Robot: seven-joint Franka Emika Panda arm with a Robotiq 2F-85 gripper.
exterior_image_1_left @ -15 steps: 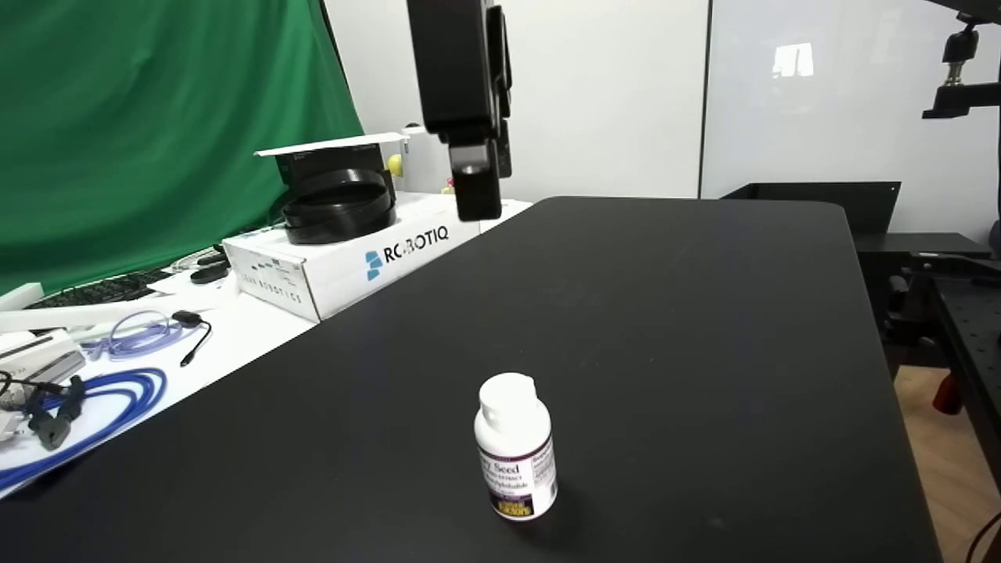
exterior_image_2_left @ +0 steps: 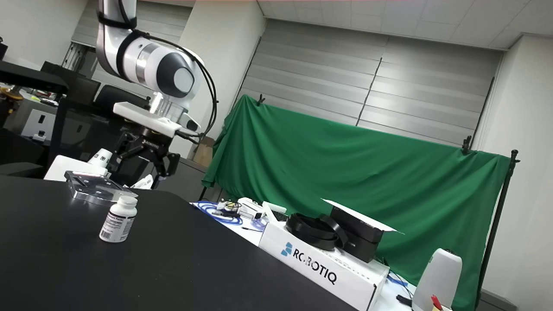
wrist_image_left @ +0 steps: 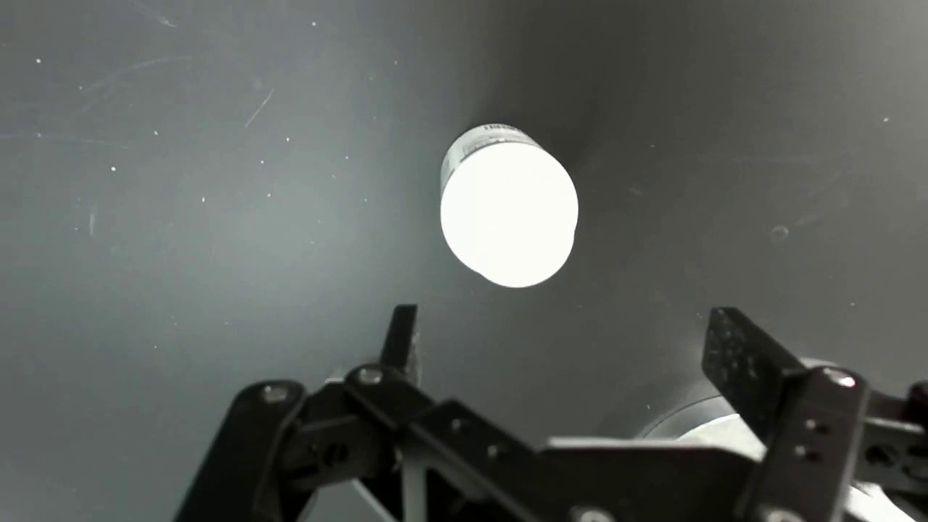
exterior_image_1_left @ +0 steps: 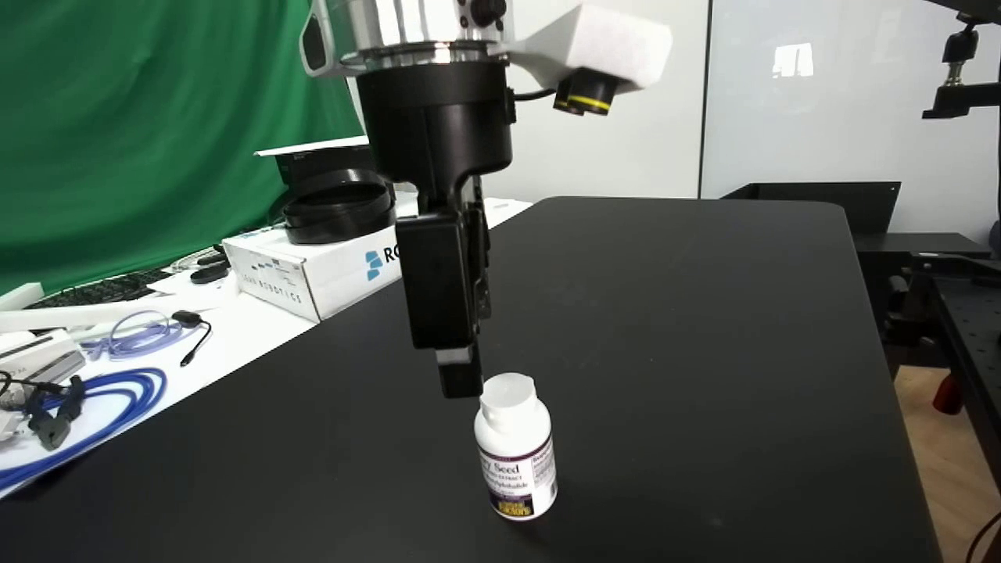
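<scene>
A white bottle (exterior_image_1_left: 511,441) with a printed label stands upright on the black table (exterior_image_1_left: 694,375). From the other side, exterior view 2 shows the same bottle (exterior_image_2_left: 119,220), clear of my gripper (exterior_image_2_left: 147,158), which hangs higher and farther back. Looking down in the wrist view, the bottle's bright white top (wrist_image_left: 510,213) lies ahead of my fingertips, apart from them. My gripper is wide open, and only table surface shows between its two fingers. In exterior view 1 the fingers (exterior_image_1_left: 460,371) overlap closely side-on, just above and left of the bottle's neck.
Clear table surrounds the bottle on most sides. A transparent plate (exterior_image_2_left: 98,187) sits at the table edge near the arm. Beyond the table's side lie a white Robotiq box (exterior_image_1_left: 319,272) with black rings on it and blue cables (exterior_image_1_left: 122,394).
My gripper has come down a long way toward the bottle, from near the top of exterior view 1. The bottle stands where it was.
</scene>
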